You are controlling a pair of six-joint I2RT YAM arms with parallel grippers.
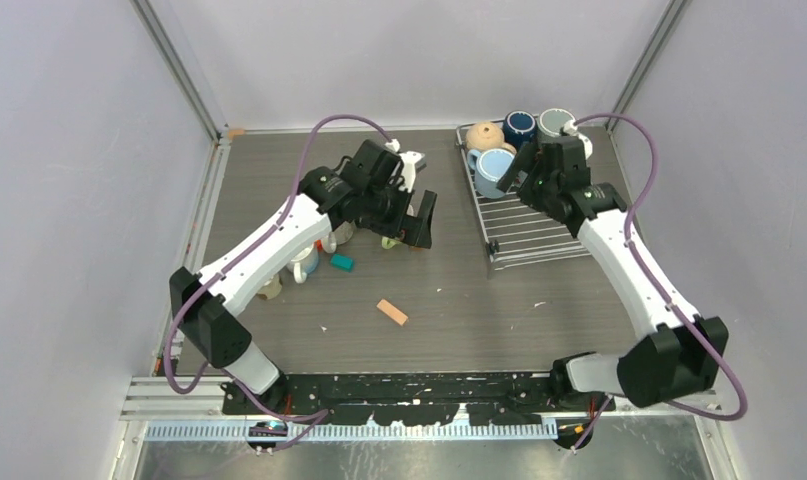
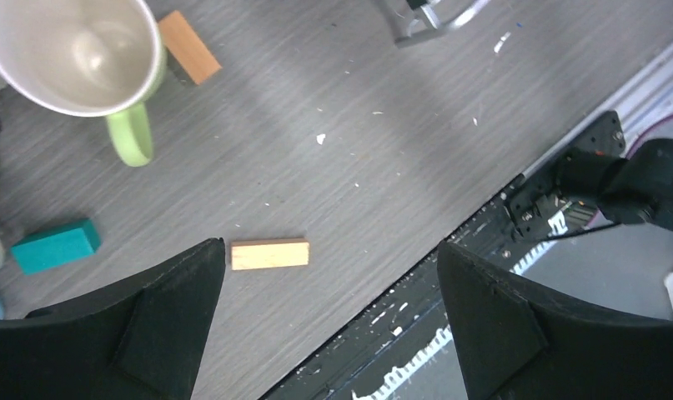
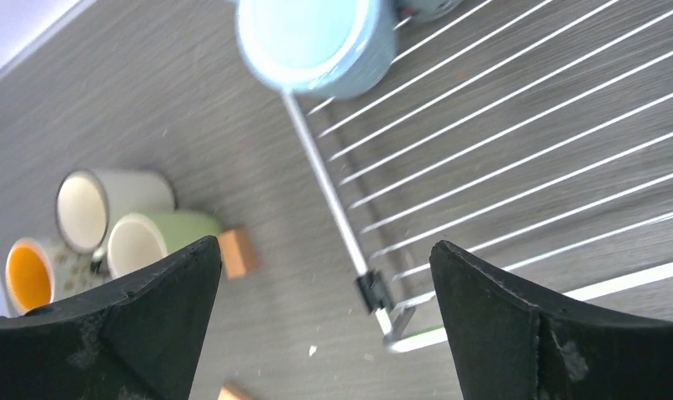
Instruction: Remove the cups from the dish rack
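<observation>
In the top view the dish rack (image 1: 534,255) on the right holds cups at its back: a tan cup (image 1: 484,135), a navy cup (image 1: 519,124), a pale green cup (image 1: 555,120) and a light blue cup (image 1: 492,168). My right gripper (image 1: 514,175) is open over the rack, beside the light blue cup (image 3: 316,46). My left gripper (image 1: 419,218) is open above the unloaded cups on the left, empty, with a green cup (image 2: 128,125) below it in the left wrist view.
Several cups, including a light blue one (image 1: 301,262), stand left of the rack. A teal block (image 1: 342,262) and a wooden block (image 1: 393,311) lie on the table (image 1: 459,330). The front middle is mostly clear.
</observation>
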